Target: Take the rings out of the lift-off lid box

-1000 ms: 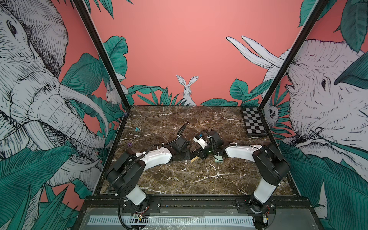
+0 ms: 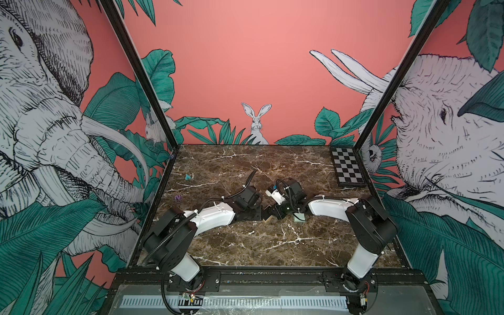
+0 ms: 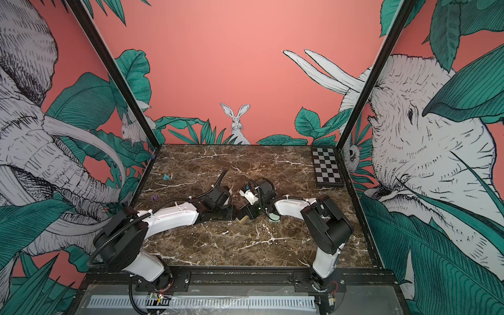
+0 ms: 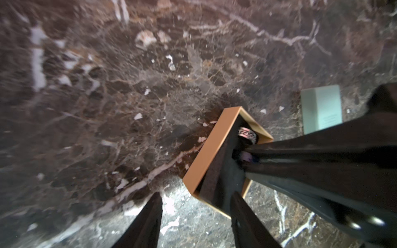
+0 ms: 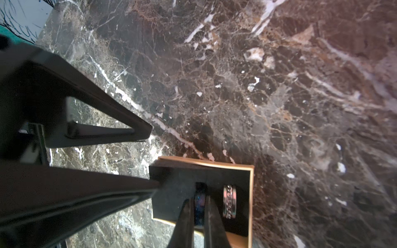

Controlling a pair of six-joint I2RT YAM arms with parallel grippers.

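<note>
A small tan box with a black insert stands uncovered, skewed below the two arms' tips. Two rings sit upright in the insert: a silver chain-patterned ring near one end and a dark bluish ring beside it. My right gripper reaches into the box, shut with the dark ring showing between its fingertips. That ring still appears within the insert. In the left wrist view my left gripper stands open at the box's near end, nothing held. From above, the arms hide most of the box.
A pale green block, possibly the lid, lies apart from the box, right of it. A checkered board is at the back right. Small teal and purple items lie left. The back table is clear apart from the checkered board and a small teal item.
In the top left view the visible tan side of the box has shifted and shortened. My left arm has moved slightly toward the right; the right arm has barely moved.
</note>
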